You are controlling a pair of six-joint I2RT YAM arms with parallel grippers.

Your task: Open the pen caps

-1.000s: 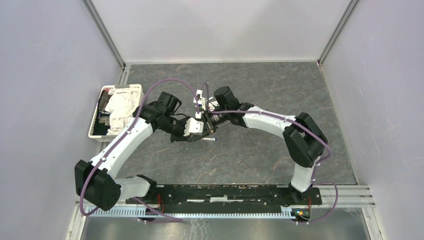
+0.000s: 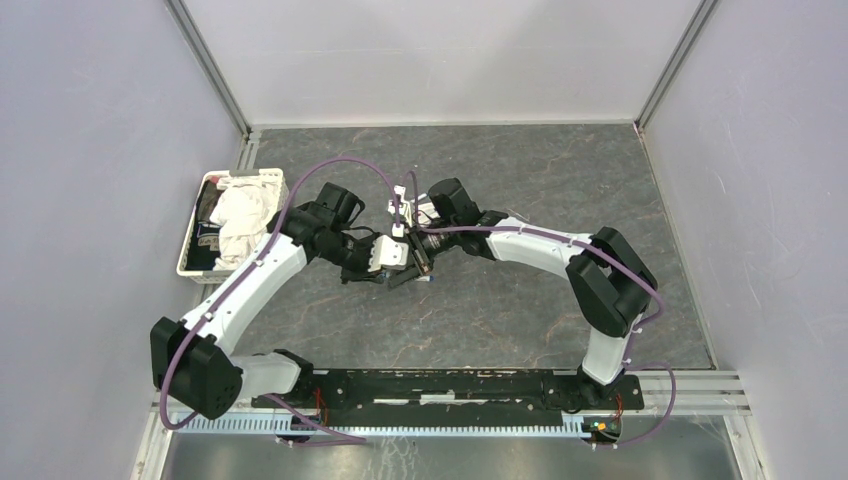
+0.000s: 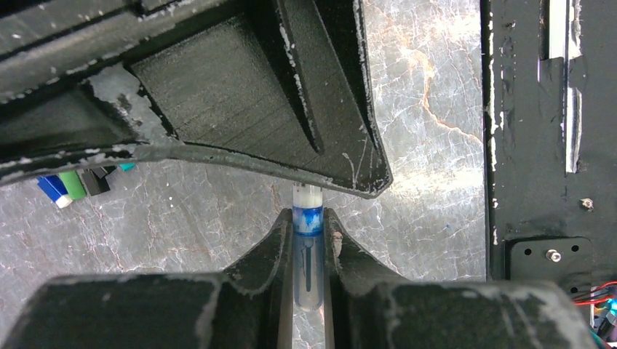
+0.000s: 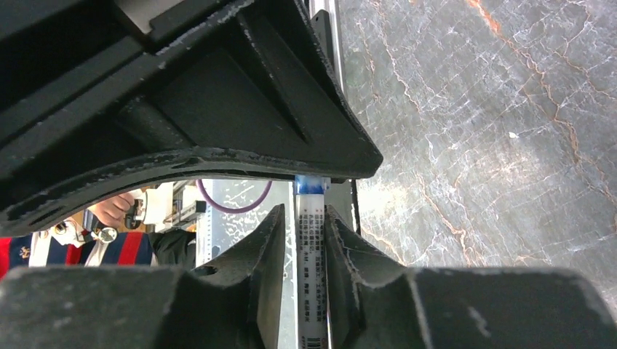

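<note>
In the left wrist view a blue-marked pen point(image 3: 308, 222) runs between the fingertips of my left gripper, which close in on it from both sides. Its clear lower end shows between the fingers, and its upper end disappears behind the other arm's dark gripper. Seen from the right wrist, the pen's printed white barrel point(image 4: 312, 269) lies between the fingers of my right gripper. A thin strip of background shows left of the barrel, so firm contact cannot be judged. From above, both grippers meet mid-table, with the blue pen end point(image 2: 430, 279) peeking out.
Several colored pens or caps point(image 3: 69, 184) lie on the grey table in the left wrist view. A white basket point(image 2: 183, 262) with cloth stands at the left. The table's right side point(image 2: 520, 310) is clear.
My right gripper has come slightly down and toward the front, now covering most of the pen that showed a second ago. The left arm looks nearly still.
</note>
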